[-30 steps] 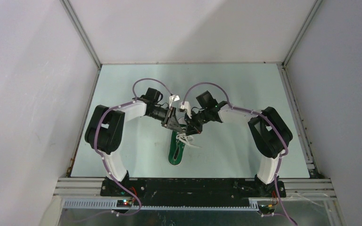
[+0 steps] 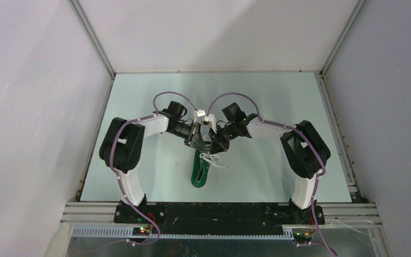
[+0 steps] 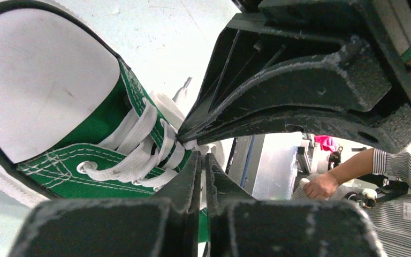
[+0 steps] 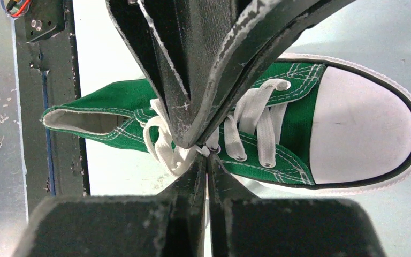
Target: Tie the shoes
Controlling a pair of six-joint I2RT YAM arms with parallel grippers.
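Note:
A green canvas shoe (image 2: 200, 171) with white toe cap (image 4: 365, 126) lies at the middle of the table, its white laces (image 2: 210, 158) bunched over the middle. Both grippers meet over the laces. My left gripper has its fingertips close together at the laces; whether lace sits between them is hard to tell. My right gripper is shut at the lacing, with a small white bit of lace at its tips. Each wrist view is partly covered by the other gripper's black body.
The pale table (image 2: 278, 171) is clear around the shoe and both arms. Its front edge borders a dark rail (image 2: 219, 217). In the left wrist view, a person's arm (image 3: 353, 168) shows beyond the table.
Over the last second the left arm has shifted slightly rightward over the shoe. The right arm has barely moved, and the shoe lies where it was.

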